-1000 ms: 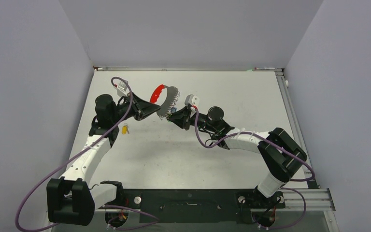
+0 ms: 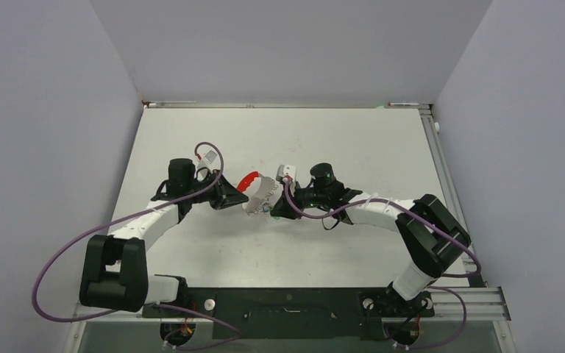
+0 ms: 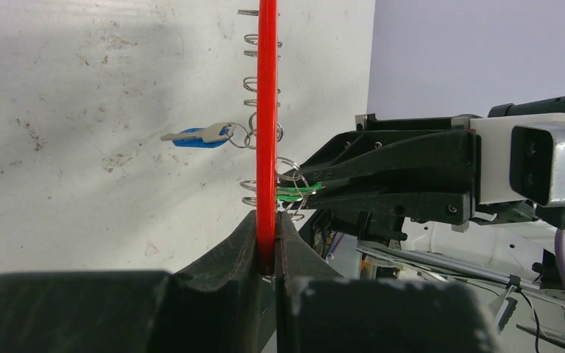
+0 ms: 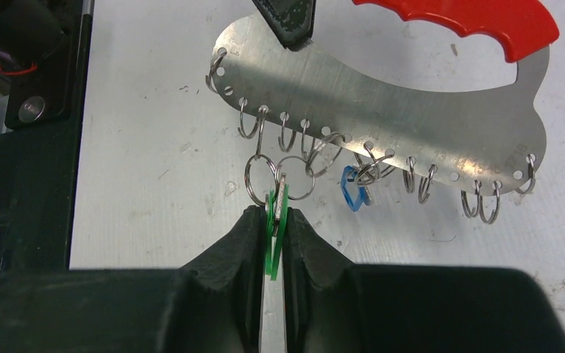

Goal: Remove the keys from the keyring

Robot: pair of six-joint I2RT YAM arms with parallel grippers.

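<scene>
The keyring holder, a metal plate [image 4: 412, 118] with a red handle [image 3: 266, 118] and rings along its edge, hangs between both grippers. My left gripper is shut on the red-handled holder. My right gripper is shut on a green key [image 4: 273, 250] that hangs on a ring from the plate, seen in the right wrist view. A silver key with a blue cover [image 3: 202, 134] hangs from another ring further along the row. In the top view the holder is at the middle, largely between the two arms.
The white table [image 2: 353, 132] is bare around the arms, with walls on both sides and at the back. The black front edge [image 2: 285, 309] runs below the arms.
Both grippers and the holder have moved toward the front of the table, the left arm also slightly to the right. The yellow key seen on the table earlier is now hidden from the top view.
</scene>
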